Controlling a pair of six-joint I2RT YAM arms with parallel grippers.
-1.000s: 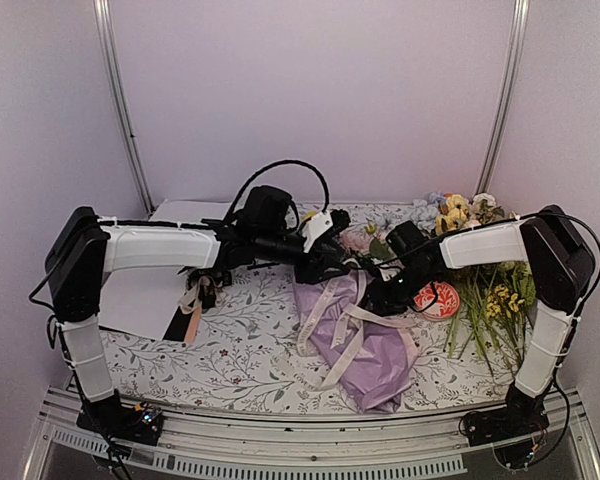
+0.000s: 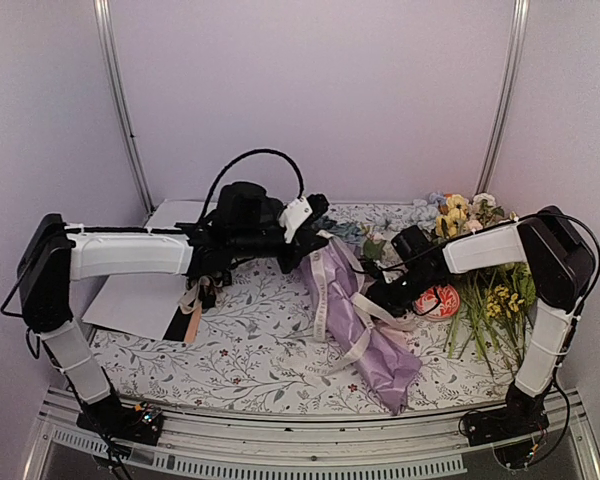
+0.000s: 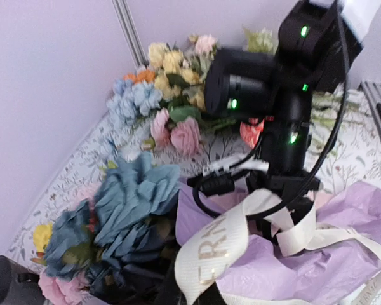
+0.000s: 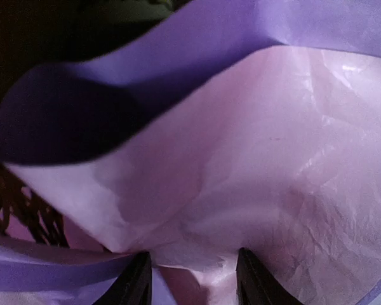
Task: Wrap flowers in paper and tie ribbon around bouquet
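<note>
A lilac-wrapped bouquet lies mid-table, blue flowers at its head, with a cream ribbon across it. My left gripper is raised at the bouquet's upper left, shut on the ribbon, which curves slackly from its fingertips. My right gripper is down on the wrap at the bouquet's middle right; in the right wrist view its fingers stand apart among pale pink and purple paper, and what lies between them is unclear.
Loose flowers and a red round object lie at the right. White sheets and dark tools are at the left. The front left of the table is clear.
My left gripper has moved left and up, drawing the ribbon and the top of the wrap with it. My right arm has barely moved.
</note>
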